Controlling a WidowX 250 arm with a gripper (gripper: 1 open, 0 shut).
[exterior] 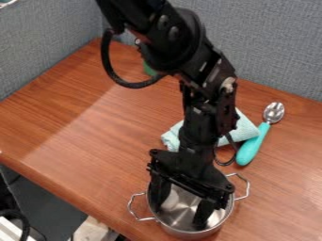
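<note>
My black gripper (189,193) reaches down into a steel pot (221,213) with two side handles at the bottom centre of the view. Its fingers are mostly dark against the pot's inside, and something pale shows between or behind them. Whether they are open or shut on anything is hard to tell.
A folded pale-blue cloth (171,136) lies behind the pot. A spoon with a turquoise handle (250,146) lies to the right. A small green object is partly hidden behind the arm at the back. The left of the wooden table (75,113) is clear, ending at grey partitions.
</note>
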